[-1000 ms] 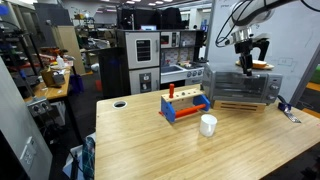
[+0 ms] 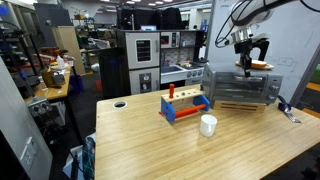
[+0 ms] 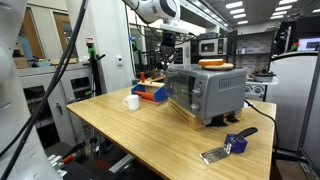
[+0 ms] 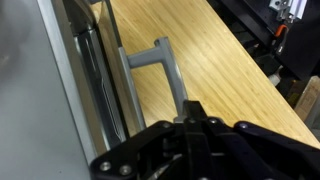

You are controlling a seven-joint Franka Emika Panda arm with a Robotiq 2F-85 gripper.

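A silver toaster oven stands at the right end of the table, its door side facing the open tabletop. In the wrist view its grey handle runs down towards my gripper, whose tips lie at or very near the handle's lower end; whether they touch is unclear. The gripper appears shut, with nothing visible between its fingers. From the first exterior view, the arm reaches down at the oven's front upper edge. A white mug sits on the table in front of the oven.
A blue-and-red toolbox-like rack stands left of the oven. On the oven's top lies an orange item on a plate. A dark blue object and a metal spatula lie beside the oven. The table's left part is clear.
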